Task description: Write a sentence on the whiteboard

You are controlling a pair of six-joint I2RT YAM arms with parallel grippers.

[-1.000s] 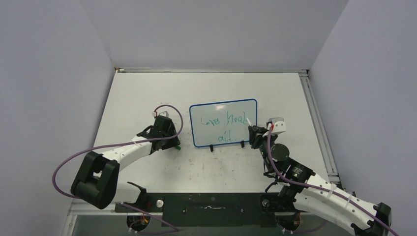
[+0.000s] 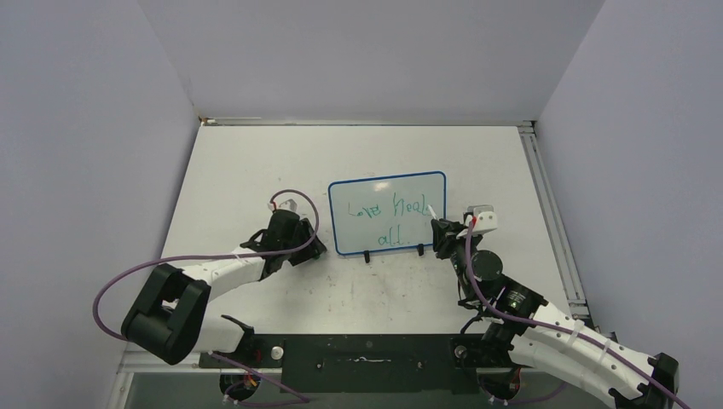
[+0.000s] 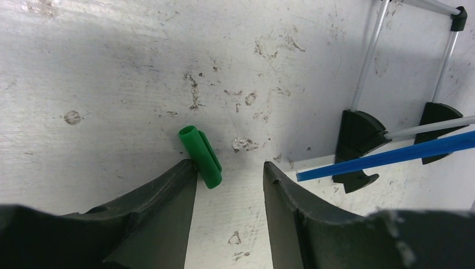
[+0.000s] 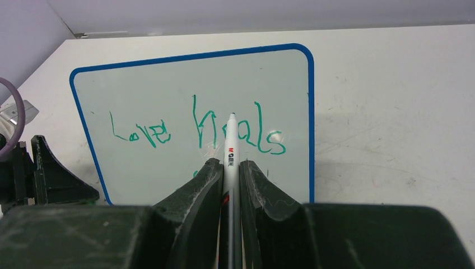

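A blue-rimmed whiteboard leans on its stand in the middle of the table. Green handwriting on it reads "Love heals" above "all" in the top view. My right gripper is shut on a white marker, whose bare tip points up in front of the board. On the table left of the board lies a green cap. My left gripper is open around it, low over the table. The cap sits close against its left finger, with a gap to the other finger; contact cannot be told.
Black feet of the stand rest right of the left gripper, with the board's blue edge near its right finger. Purple hoses run along both arms. Behind the board the tabletop is clear.
My left gripper has moved right and slightly forward to the near side, toward the cap, which showed beside it earlier and is now hidden from above. The right arm is nearly unmoved.
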